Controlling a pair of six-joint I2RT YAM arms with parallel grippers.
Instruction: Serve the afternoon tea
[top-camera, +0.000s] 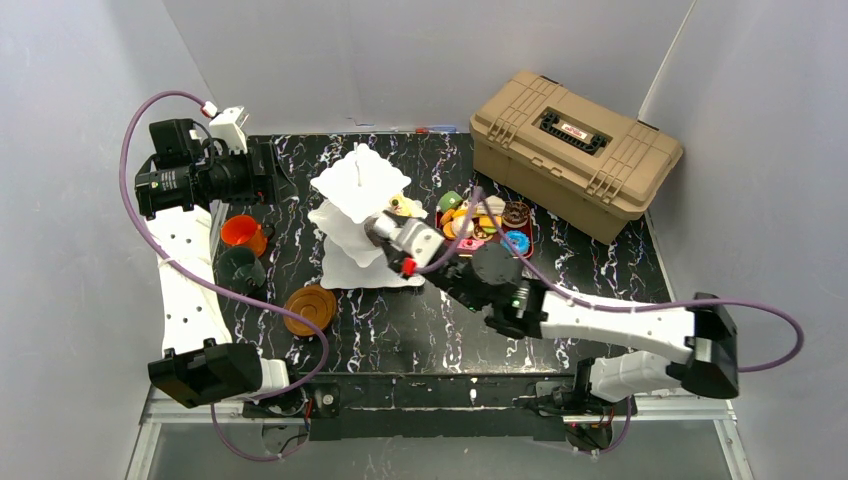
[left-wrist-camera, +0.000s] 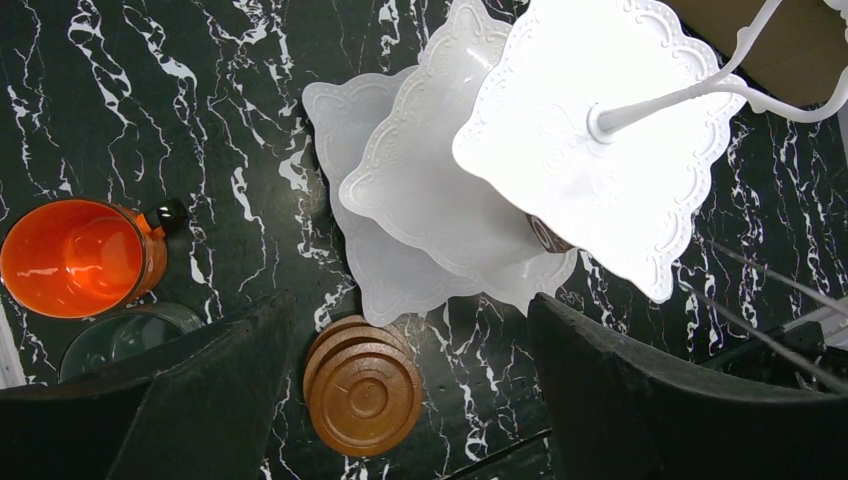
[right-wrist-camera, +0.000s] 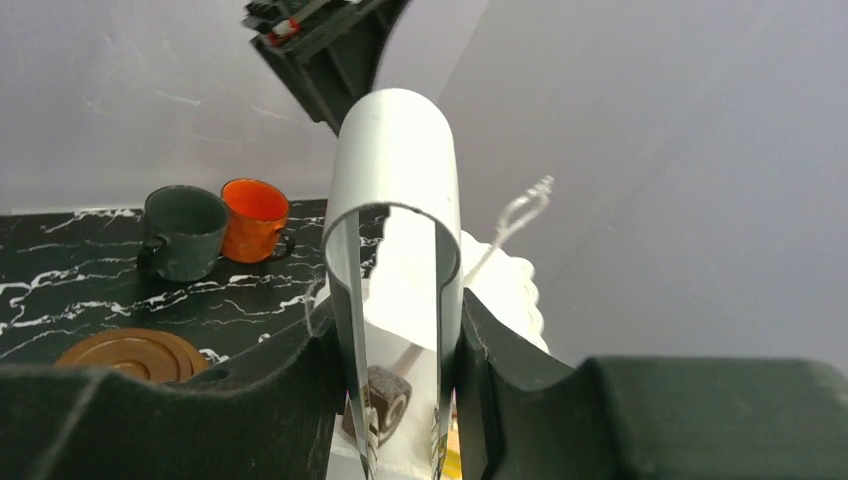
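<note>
A three-tier white cake stand (top-camera: 356, 182) fills the middle left; in the left wrist view its top plate (left-wrist-camera: 570, 150) hides much of the lower tiers. My left gripper hangs open above its left side, nothing between the fingers. My right gripper is at the stand's front right, partly open, holding white tongs, with a brown pastry on the middle tier seen between the tongs' arms. An orange mug (top-camera: 242, 232), a dark green mug (top-camera: 240, 270) and stacked wooden coasters (top-camera: 310, 310) stand at the left.
A red-rimmed tray (top-camera: 514, 254) of toy pastries lies right of the stand, partly under my right arm. A large tan case (top-camera: 570, 150) fills the back right. The front middle of the marble table (top-camera: 420, 340) is clear.
</note>
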